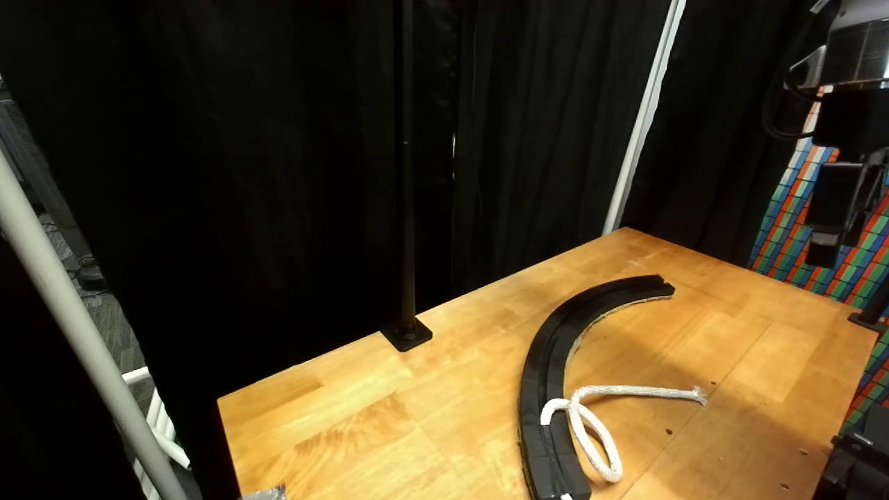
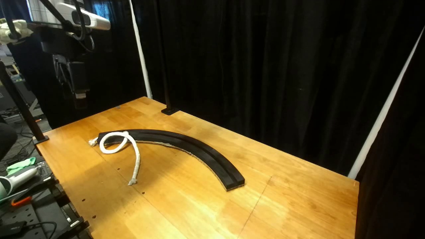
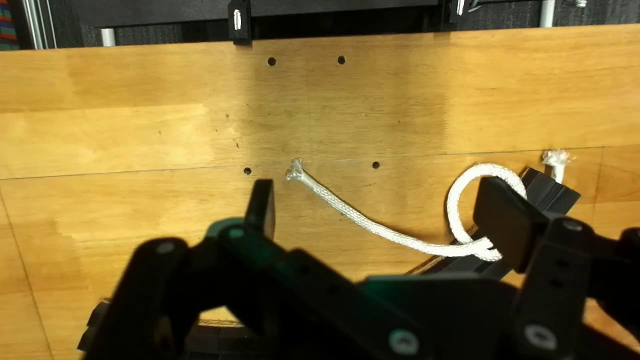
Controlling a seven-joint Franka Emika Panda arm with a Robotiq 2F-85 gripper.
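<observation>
A white braided rope (image 2: 137, 159) lies at one end of a black curved track (image 2: 199, 151) on the wooden table. Its loop crosses the track, and one frayed end (image 3: 556, 158) pokes out past the track's end. The other frayed end rests on bare wood inside the curve. In the wrist view my gripper is open, its fingers (image 3: 261, 210) wide apart with nothing held. The right finger hides part of the rope and track from that camera. Both exterior views show the gripper (image 2: 80, 103) high above the tabletop, clear of rope and track.
Bare wood surrounds the track on the table (image 2: 302, 191). Black post bases (image 1: 406, 333) stand at the table's edges, with black curtains (image 1: 250, 167) behind. A silvery object (image 1: 264, 493) shows at the near left edge in exterior view 1.
</observation>
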